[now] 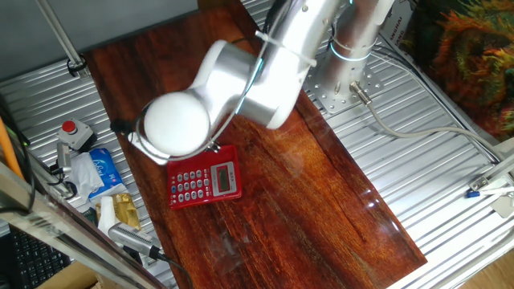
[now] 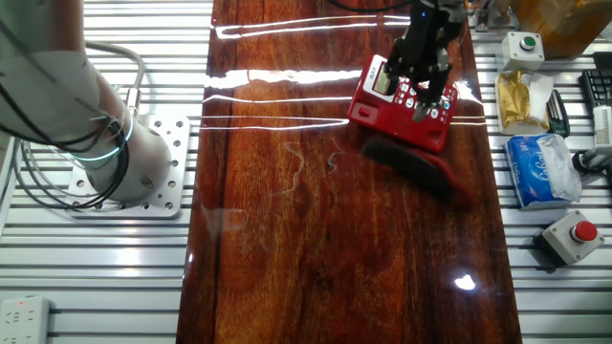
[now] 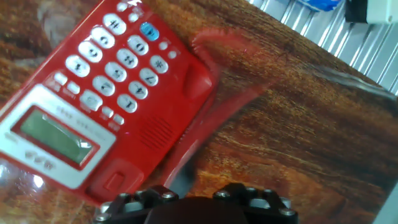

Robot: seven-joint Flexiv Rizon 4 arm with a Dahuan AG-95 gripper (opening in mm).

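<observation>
A red desk telephone (image 1: 191, 196) with a keypad and small display lies on the wooden table. In the wrist view its base (image 3: 118, 81) is at the left. Beside it is a strongly blurred red handset (image 3: 217, 118). The other outside view shows the blurred handset (image 2: 416, 167) as a dark shape with a reddish end, below and apart from my gripper. The gripper (image 2: 421, 91) hangs over the telephone, its two black fingers (image 3: 255, 205) apart at the bottom of the wrist view. A dark shape shows between them, too unclear to name. The arm hides the gripper in the first outside view.
Beyond the table edge by the telephone are a blue tissue pack (image 2: 542, 170), a gold packet (image 2: 521, 100) and a red-button box (image 2: 574, 237). The remaining wooden tabletop (image 1: 313, 217) is largely bare.
</observation>
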